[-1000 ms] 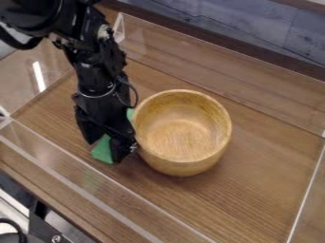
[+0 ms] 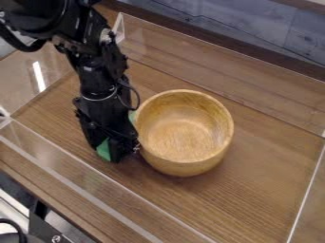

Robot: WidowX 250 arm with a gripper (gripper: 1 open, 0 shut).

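Note:
The black robot arm reaches down from the upper left to the wooden table, where its gripper (image 2: 112,142) is low, just left of a tan wooden bowl (image 2: 188,114). A green object (image 2: 109,151) is at the gripper, mostly covered by the dark fingers, which are closed on it. The bowl is empty and upright.
The table (image 2: 241,209) is bare to the right and in front of the bowl. A pale grey wall (image 2: 254,28) runs along the back right. Dark cabling lies at the lower left corner beyond the table edge.
The gripper has shifted slightly, and its fingers now cover more of the green object. The bowl has stayed in about the same place.

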